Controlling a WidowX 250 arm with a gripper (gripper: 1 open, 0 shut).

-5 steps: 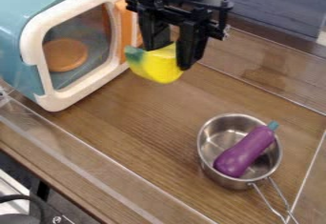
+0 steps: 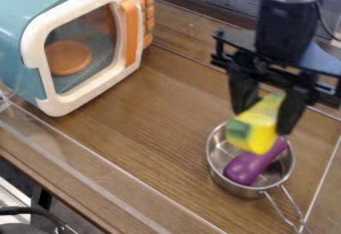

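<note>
My black gripper hangs at the upper right, shut on a yellow object with a green part, which it holds just above a steel pot. The pot has a handle toward the lower right and holds a purple eggplant, partly hidden by the yellow object.
A blue and white toy microwave with an orange plate inside stands at the upper left. The wooden table is clear in the middle. A dark cable lies at the bottom left.
My gripper has moved right and down with the yellow object, from beside the microwave to over the pot.
</note>
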